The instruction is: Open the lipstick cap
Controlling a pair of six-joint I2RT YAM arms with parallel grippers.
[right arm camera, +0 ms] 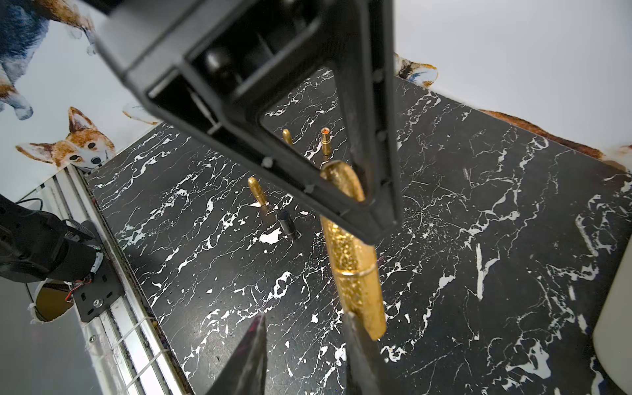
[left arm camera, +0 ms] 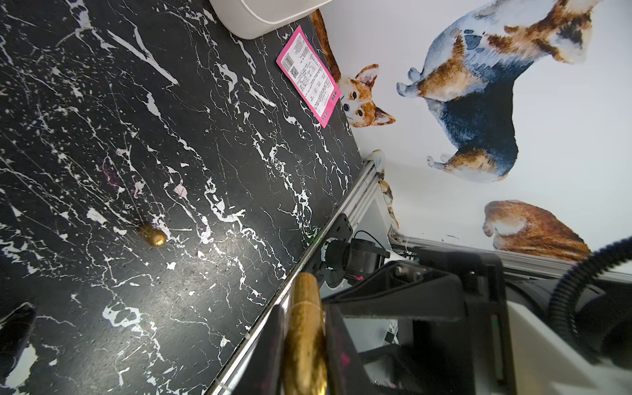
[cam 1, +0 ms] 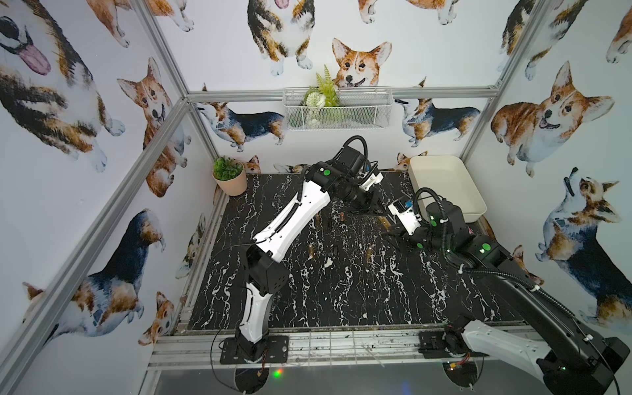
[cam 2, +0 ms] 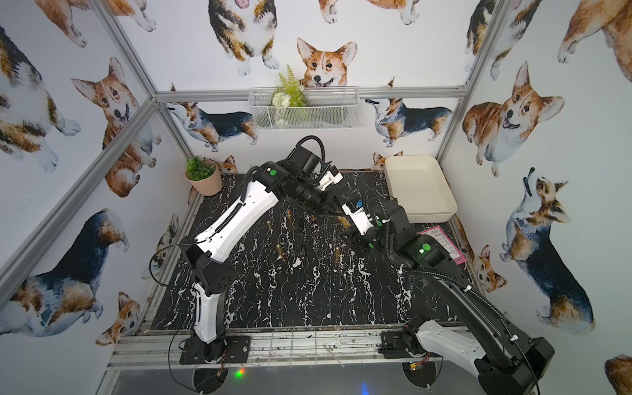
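My left gripper is shut on a gold lipstick [left arm camera: 304, 329]. In the right wrist view the lipstick [right arm camera: 358, 283] hangs aslant above the table, a thin seam ring around it, its upper part partly behind the left gripper's black finger [right arm camera: 368, 217]. My right gripper is open, its fingertips apart. One right finger [right arm camera: 362, 365] overlaps the lipstick's lower end in that view; whether they touch I cannot tell. Both grippers come close together over the right-middle of the table in the top left view.
On the marbled table lie or stand gold tubes [right arm camera: 257, 191], one tube with a reddish open top [right arm camera: 326, 141], and a small black piece [right arm camera: 285, 222]. A cream tray [cam 1: 451, 187] fills the back right corner; a pink card [left arm camera: 308, 77] lies near it.
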